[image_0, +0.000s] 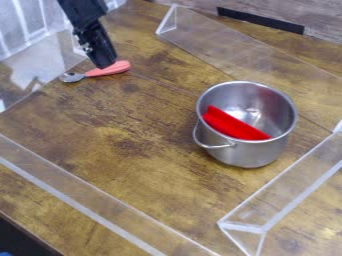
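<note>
My black gripper (96, 56) hangs at the upper left, just above a utensil with a pink-red handle (110, 69) and a metal head (72, 77), lying on the wooden table. The gripper looks shut, with nothing visible between its fingers; its tips are small in this view.
A steel pot (246, 107) with a red object (231, 125) inside stands on the right. Clear plastic barriers (281, 200) border the table (134, 170). The middle and lower left of the wood are free.
</note>
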